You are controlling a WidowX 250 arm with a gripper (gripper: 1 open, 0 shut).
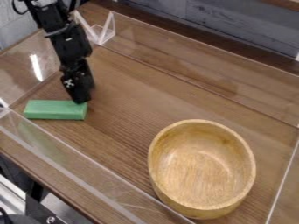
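The black robot arm comes down from the top left, its gripper (77, 91) low on the wooden table, just above the far right end of a green rectangular block (52, 110). The gripper is open, and the block lies flat near the left edge. Whether the fingertips touch the block is unclear.
A round light wooden bowl (201, 168) stands at the lower right. Clear panels edge the table at left, bottom and right, and a clear bracket (100, 26) sits at the back left. The middle and back of the table (176, 74) are clear.
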